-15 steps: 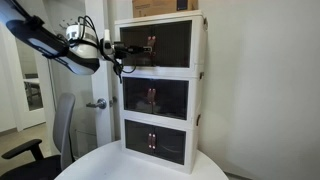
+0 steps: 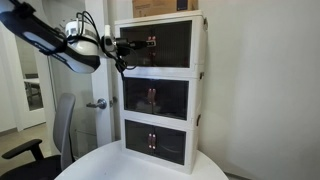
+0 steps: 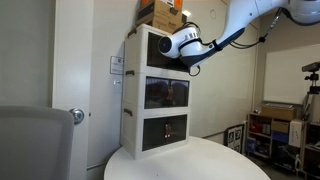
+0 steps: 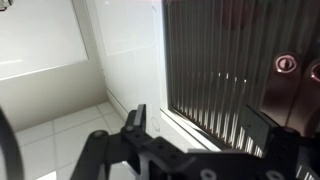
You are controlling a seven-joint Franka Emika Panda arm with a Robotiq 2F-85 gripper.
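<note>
A white three-tier cabinet point(image 2: 160, 72) with dark doors stands on a round white table point(image 2: 205, 172). Brown paired handles sit mid-door on each tier, including the middle handles point(image 2: 152, 97) and bottom handles point(image 2: 152, 141). My gripper point(image 2: 144, 44) is level with the top tier, close in front of the top doors near their handles. In the wrist view its black fingers point(image 4: 135, 122) stand apart with nothing seen between them. The ribbed dark door point(image 4: 215, 65) and a brown handle with a round screw point(image 4: 287, 64) lie beyond the right finger. Contact with the handle cannot be made out.
Cardboard boxes point(image 3: 162, 14) rest on top of the cabinet. A grey office chair point(image 2: 60, 130) is beside the table, near a door with a metal handle point(image 2: 97, 103). The visible tabletop in front of the cabinet is bare.
My gripper is slightly higher along the top doors than it was about a second ago. The cabinet doors look unmoved.
</note>
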